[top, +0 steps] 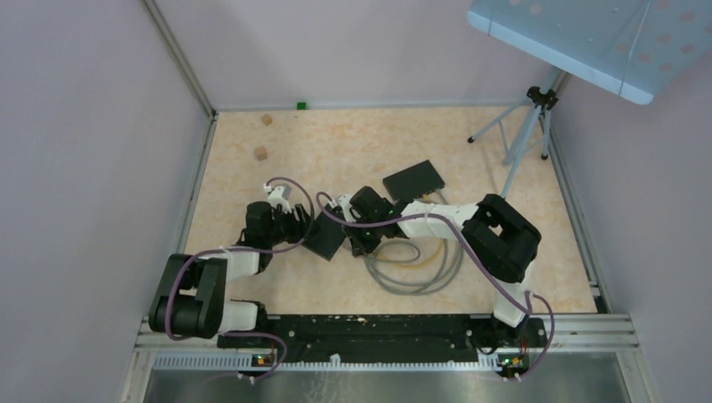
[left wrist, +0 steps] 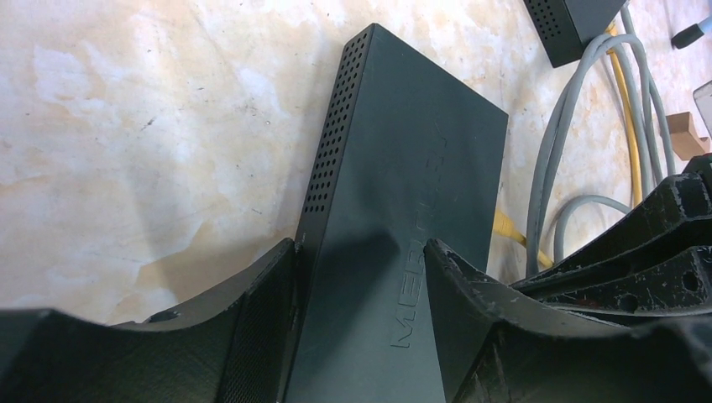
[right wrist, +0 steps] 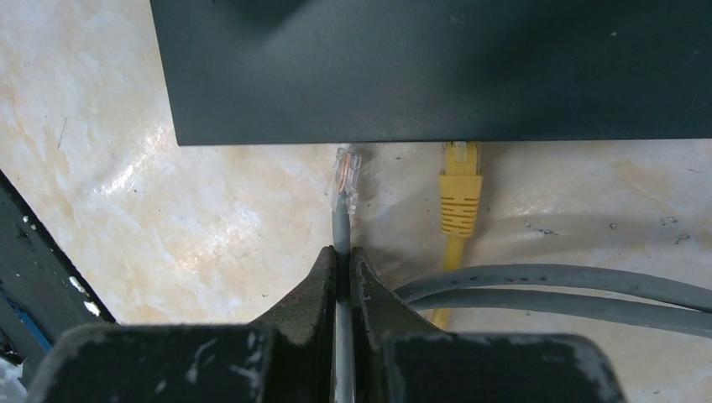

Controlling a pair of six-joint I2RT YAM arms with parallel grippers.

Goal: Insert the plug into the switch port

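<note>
A black MERCUSYS-style switch (left wrist: 395,168) lies on the tabletop in the middle-left. My left gripper is part open over its near end, one finger at its left side, the other over its top face. My right gripper is shut on a grey cable; its clear plug (right wrist: 346,176) sits just short of the switch edge (right wrist: 420,101), left of a yellow plug (right wrist: 458,193) at that edge. The port faces are hidden from the right wrist view.
A second black box (top: 413,179) lies behind, with looped grey and yellow cables below it. A tripod (top: 525,134) stands at back right; small wooden blocks (top: 261,153) lie at back left.
</note>
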